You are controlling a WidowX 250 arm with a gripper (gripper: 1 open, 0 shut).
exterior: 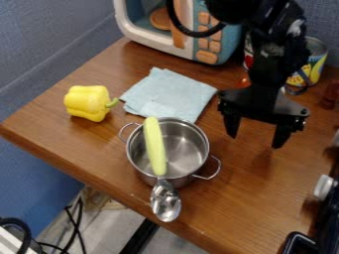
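The black gripper hangs over the right part of the wooden table with its fingers spread open and nothing between them. To its left a steel pot holds a long yellow-green spoon, and a shiny ladle-like metal head sticks out over the front rim. A yellow bell pepper lies at the left, beside a folded light-blue cloth.
A toy microwave stands at the back. A yellow-labelled can and a small dark red bottle are at the back right, partly behind the arm. Dark equipment lines the right edge. The table's front right is bare.
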